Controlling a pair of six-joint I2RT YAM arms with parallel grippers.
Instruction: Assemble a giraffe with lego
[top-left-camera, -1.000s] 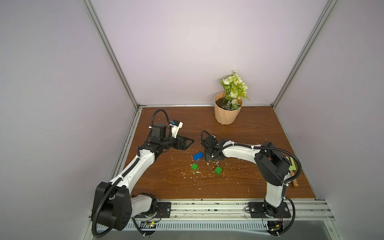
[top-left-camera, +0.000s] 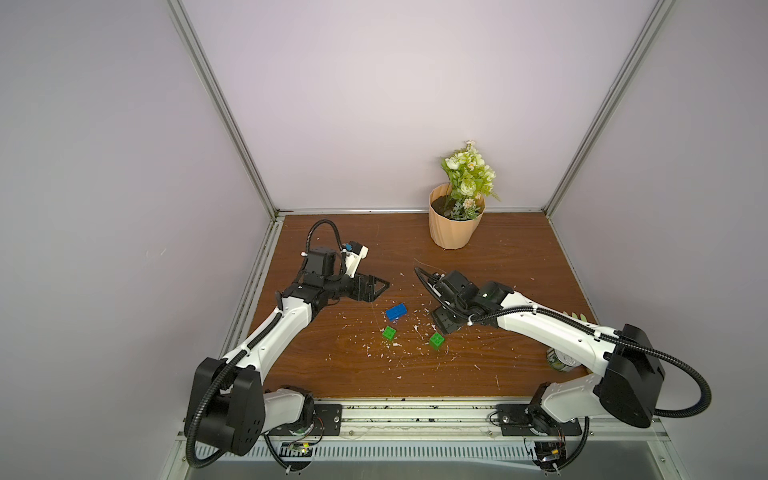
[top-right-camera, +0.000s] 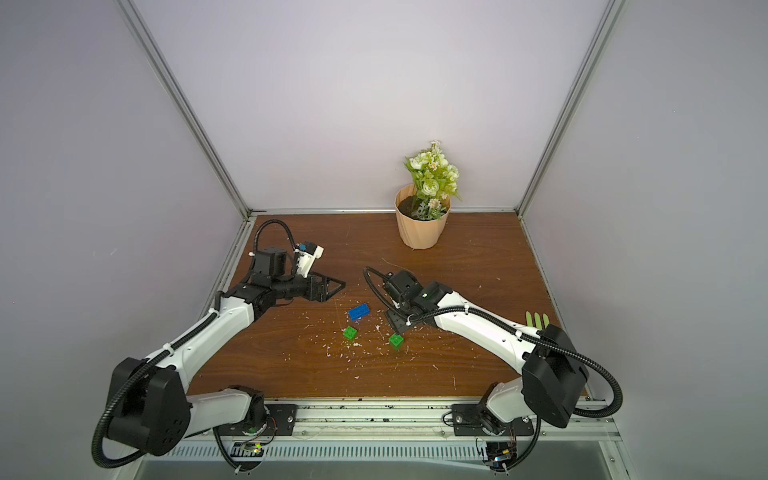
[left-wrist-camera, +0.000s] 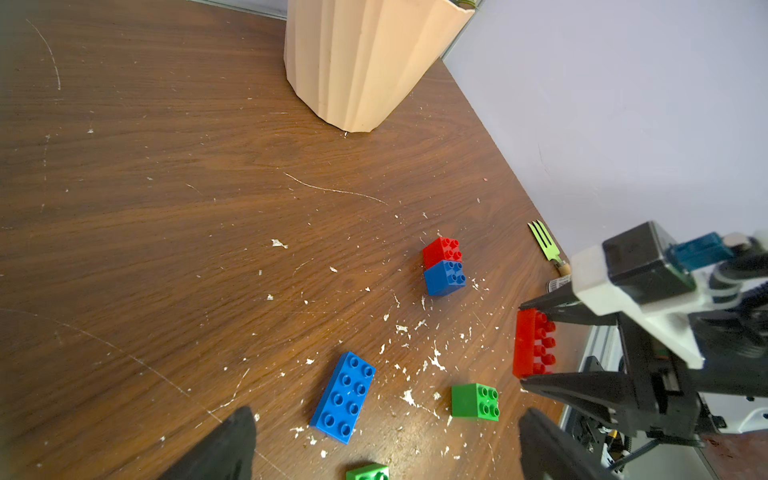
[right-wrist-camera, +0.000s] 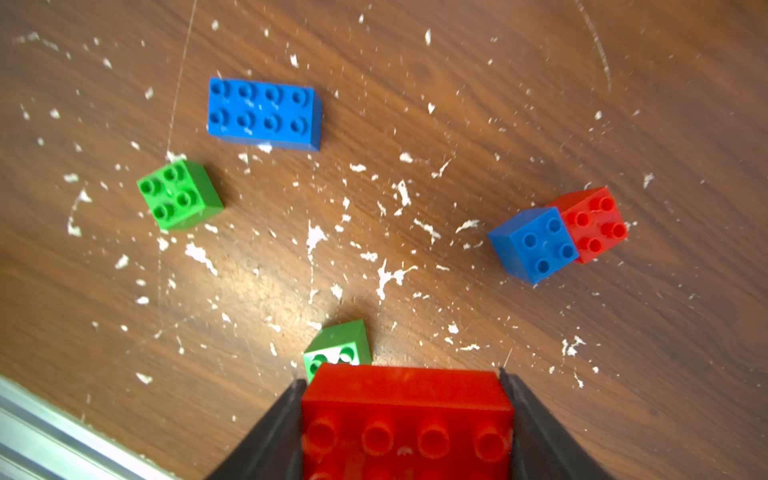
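My right gripper is shut on a long red brick, held above the table with its studs facing back toward the gripper's palm in the left wrist view. In that view my left gripper stands open, fingers wide apart and empty, left of the bricks. A long blue brick (right-wrist-camera: 265, 112) lies studs up between the arms. One small green brick (right-wrist-camera: 180, 194) is close to it; another green brick (right-wrist-camera: 340, 344) is partly hidden behind the held brick. A small blue brick (right-wrist-camera: 534, 244) and a small red brick (right-wrist-camera: 590, 222) sit side by side, touching.
A potted plant (top-left-camera: 453, 228) stands at the back. A green fork (left-wrist-camera: 545, 241) lies at the right edge. White scraps litter the table around the bricks; the back left of the table is clear.
My right arm has lifted, and its gripper has shifted right, away from the long blue brick. The left arm has barely moved. The loose bricks in view stay where they were.
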